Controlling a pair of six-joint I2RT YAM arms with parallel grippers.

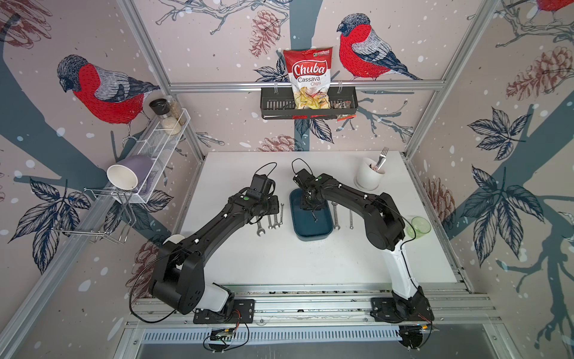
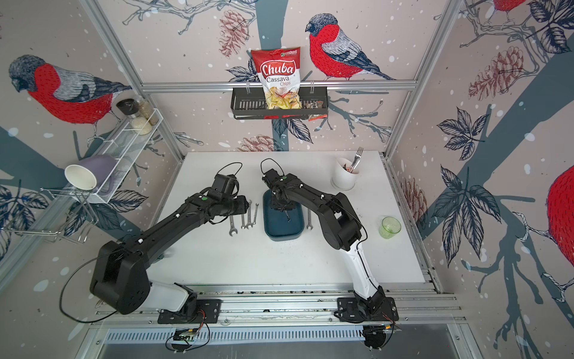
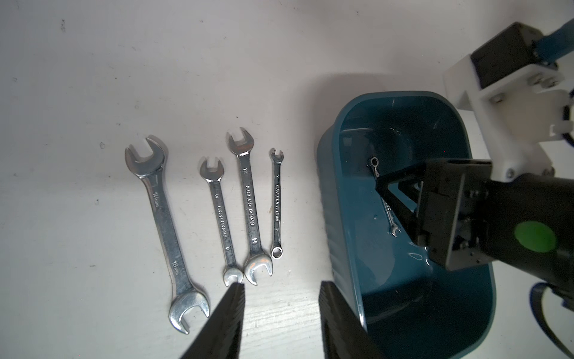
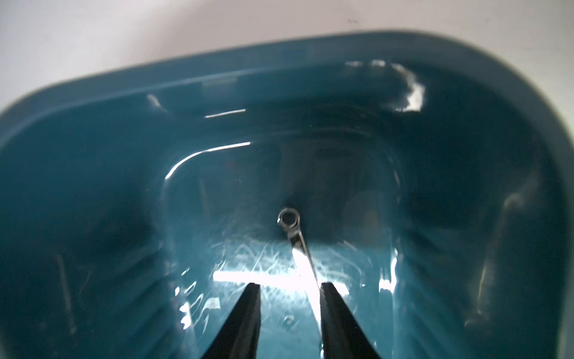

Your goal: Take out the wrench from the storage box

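A blue storage box (image 1: 311,230) stands at the table's centre. A small silver wrench (image 4: 288,220) lies on its floor, its ring end visible and its shaft running under my right gripper, which is open above it, inside or just over the box; from the frames I cannot tell whether its fingertips touch the wrench. In the left wrist view the same wrench (image 3: 389,215) shows partly behind the right gripper's fingers. My left gripper stands open above the table beside the box, with nothing between its fingers.
Several wrenches (image 3: 161,221) lie left of the box, and more lie to its right. A white utensil holder (image 1: 367,178) stands at the back right, a green glass (image 2: 389,227) at the right. The front of the table is clear.
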